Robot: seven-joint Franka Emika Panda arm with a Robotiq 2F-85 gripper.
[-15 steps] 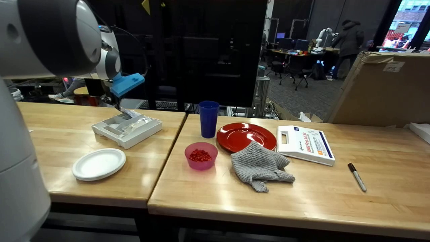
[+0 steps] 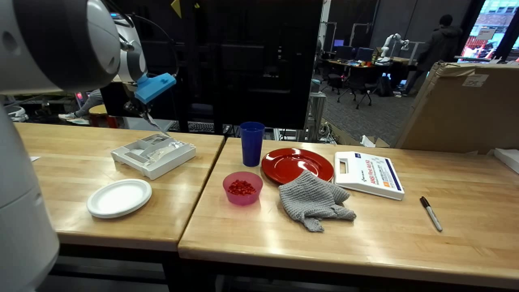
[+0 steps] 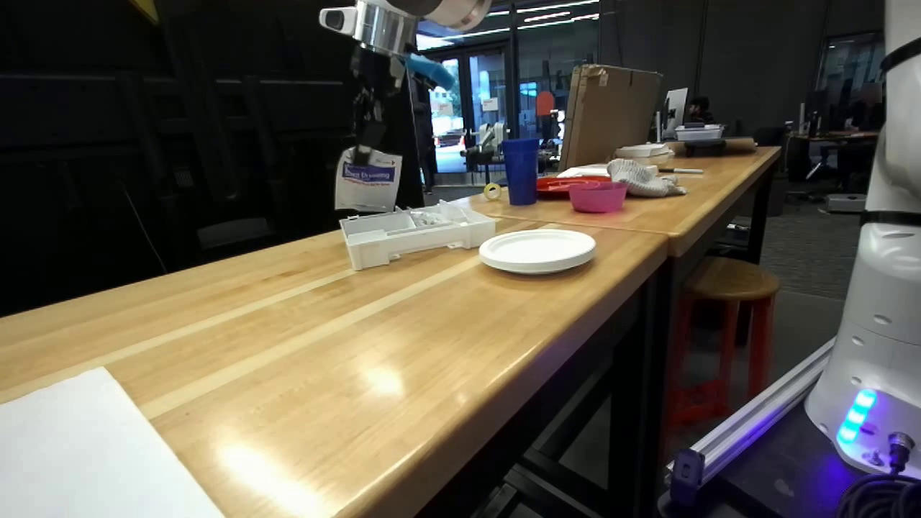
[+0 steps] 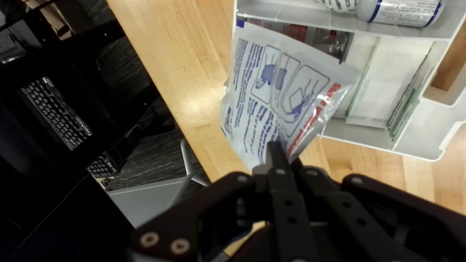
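A flat white packet (image 4: 279, 87) with blue print and red lettering is pinched at its upper end by my gripper, whose dark fingers are shut on it. In exterior view 2 the packet (image 3: 368, 181) hangs below the gripper (image 3: 369, 142), above the table's back side. The open white kit tray (image 4: 393, 135) lies under and to the right of the packet in the wrist view, with a white bottle (image 4: 404, 11) and paper packs in its compartments. Exterior view 1 shows the tray (image 2: 168, 168) on the left table, below the raised gripper.
A white plate (image 2: 119, 198) sits in front of the tray. On the right table are a pink bowl (image 2: 243, 198), blue cup (image 2: 251, 143), red plate (image 2: 272, 168), grey cloth (image 2: 311, 197), kit lid (image 2: 368, 172) and marker (image 2: 431, 214). The left table's near end is mostly clear.
The gripper has risen from the tray, and the packet has come up with it, its lower end near the tray in exterior view 1. The tray and the other tabletop objects stay put.
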